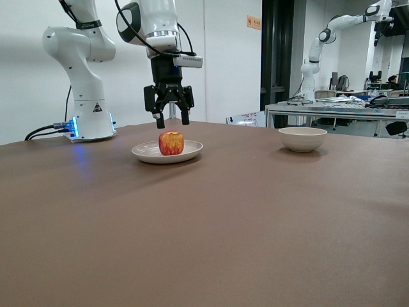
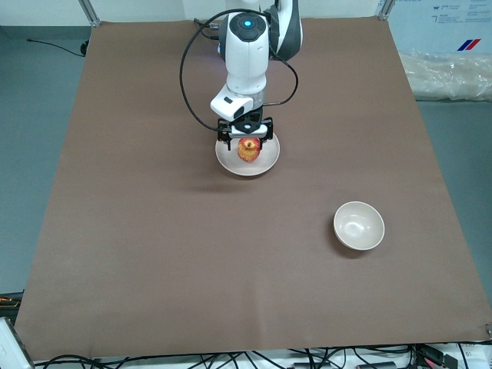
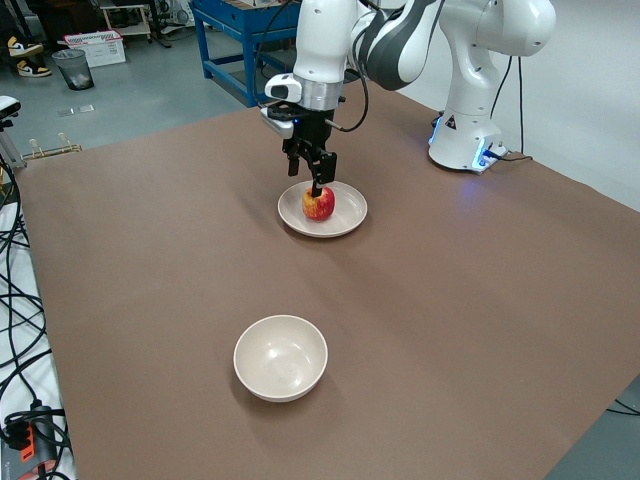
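Observation:
A red-yellow apple (image 2: 249,152) rests on a white plate (image 2: 264,160); the apple (image 1: 171,143) and plate (image 1: 143,151) show in the top view, and the apple (image 3: 319,208) in the right view. Just over the apple hangs my black gripper (image 2: 245,143), fingers apart on either side above it, open, holding nothing. In the top view the gripper (image 1: 172,121) is clear above the apple; in the right view its fingertips (image 3: 316,186) overlap the apple's top.
An empty white bowl (image 2: 359,225) stands apart, to the right of the plate in the left view. The brown table (image 2: 192,254) is otherwise clear. A second white robot arm (image 1: 89,102) stands behind in the top view; cables run along the table's edge.

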